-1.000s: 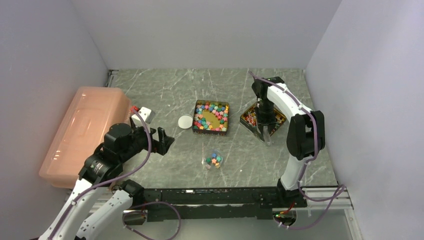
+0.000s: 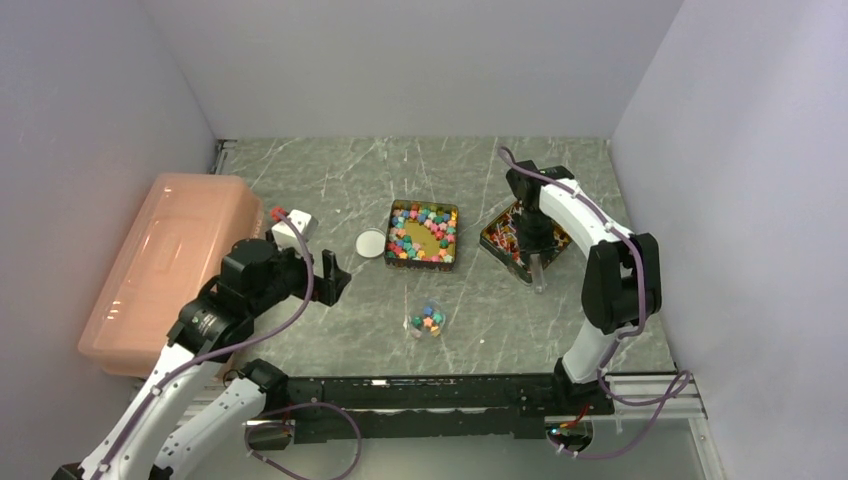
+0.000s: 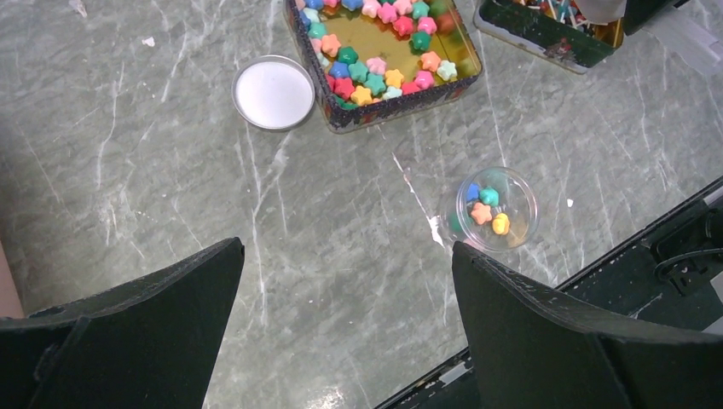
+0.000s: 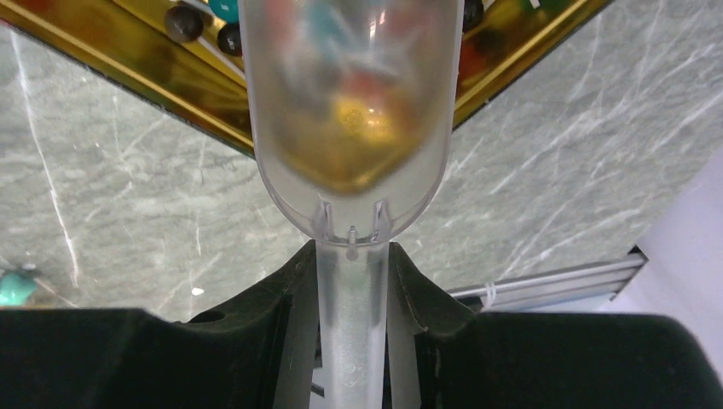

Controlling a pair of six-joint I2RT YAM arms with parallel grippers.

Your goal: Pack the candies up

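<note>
Colourful star candies lie round the gold floor of a square tin (image 2: 422, 230) mid-table. Right of it, a second tin (image 2: 497, 256) sits turned at an angle, with lollipops in it. My right gripper is shut on the handle of a clear plastic scoop (image 4: 349, 196), whose bowl is over the second tin; blurred colours show through it, and I cannot tell whether it holds any candy. A clear round tub (image 3: 511, 204) holds several star candies near the table's front. My left gripper is open above bare table, left of the tub, nothing between its fingers.
A round white lid (image 3: 274, 93) lies just left of the square tin. A large orange bin (image 2: 170, 260) takes up the left side. Bare table separates the tins and the tub. Walls enclose the back and sides.
The right arm has shifted slightly right and toward the front, the scoop handle moving with it. My left arm has moved only a little. The tins and tub stay put.
</note>
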